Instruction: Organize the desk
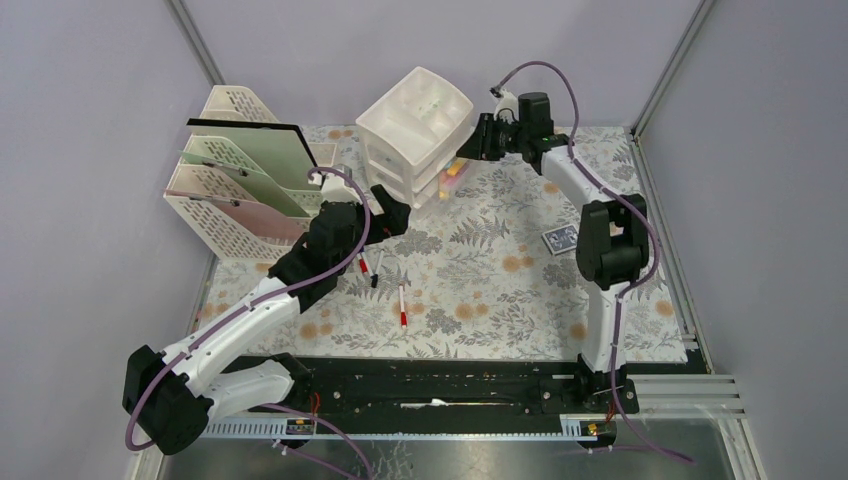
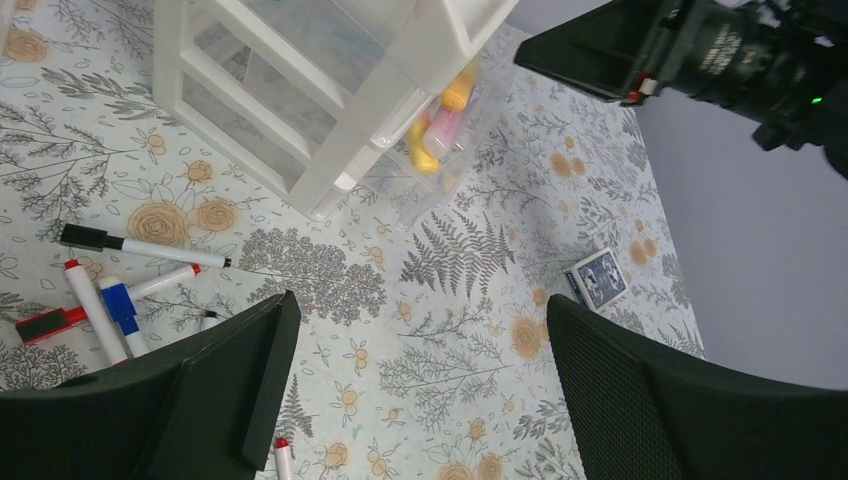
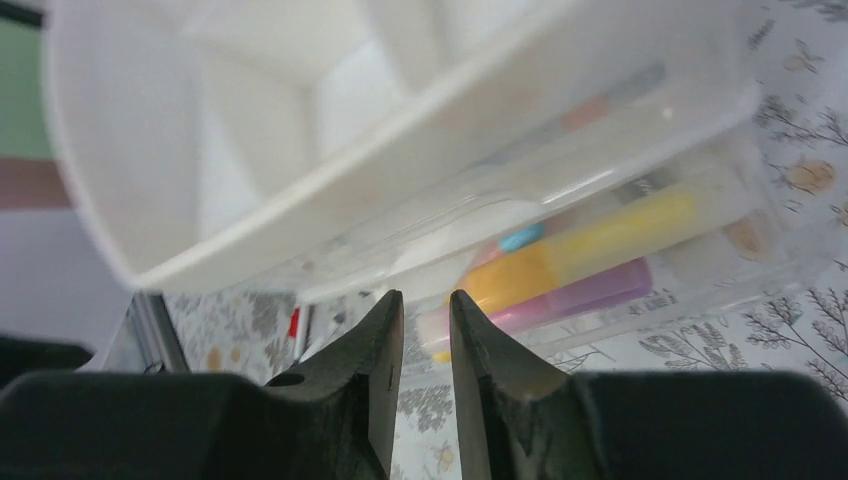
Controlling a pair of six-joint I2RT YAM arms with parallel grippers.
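A white drawer organizer point(image 1: 405, 125) stands at the back centre, its clear drawer point(image 2: 416, 205) pulled out on the right side, holding yellow point(image 3: 620, 235) and purple point(image 3: 600, 293) highlighters. My right gripper point(image 1: 480, 140) is at that drawer; its fingertips, close together with a narrow gap, sit at the drawer's edge in the right wrist view. My left gripper point(image 1: 385, 212) hangs open over several markers point(image 2: 150, 248) left of centre, nothing between its fingers. A lone red-capped marker point(image 1: 402, 310) lies nearer the front.
A white file holder point(image 1: 215, 220) with clipboards stands at the back left. A small card box point(image 1: 559, 239) lies on the right. The front centre of the desk is mostly clear.
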